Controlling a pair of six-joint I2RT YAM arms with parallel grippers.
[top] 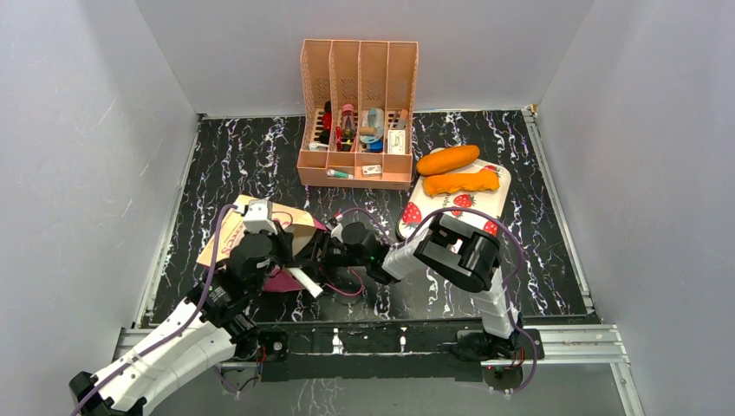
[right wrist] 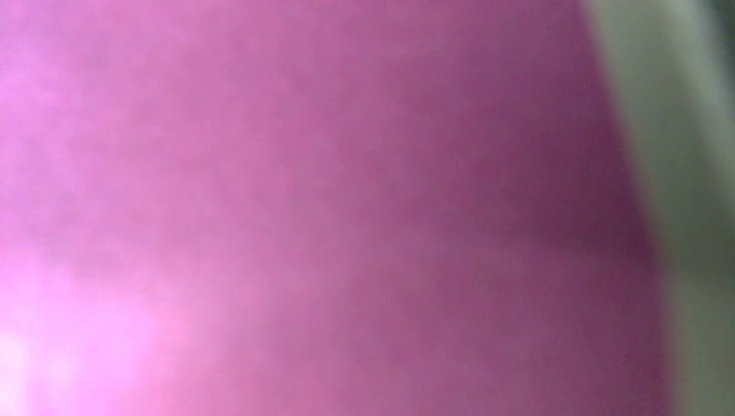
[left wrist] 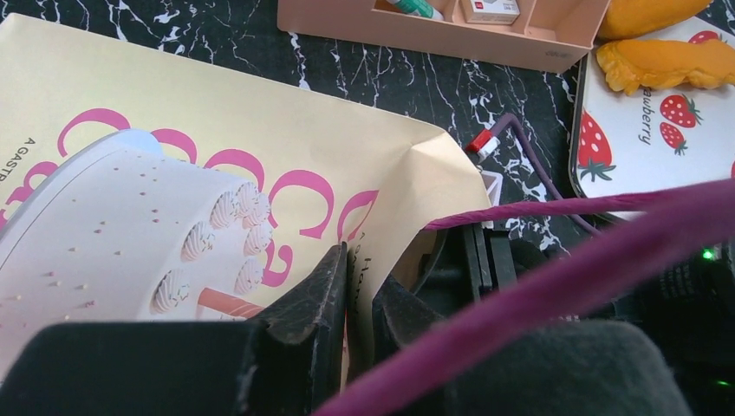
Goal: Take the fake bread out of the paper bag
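Observation:
A paper bag (top: 232,227), cream with pink lettering and a cake print (left wrist: 130,234), lies at the lower left. My left gripper has its fingers on either side of the bag's folded edge, part open; whether it grips the paper is unclear. My right gripper (top: 303,253) reaches into the bag's mouth; its wrist view is filled with blurred pink, so its fingers are hidden. Two orange bread pieces, a loaf (top: 447,159) and a lumpier one (top: 459,181), lie on the strawberry tray (top: 425,211) at the right.
A peach organiser (top: 355,180) with small items stands at the back centre. A purple cable (left wrist: 542,173) lies between bag and tray. The marble surface (top: 555,277) is bare at the right front and back left.

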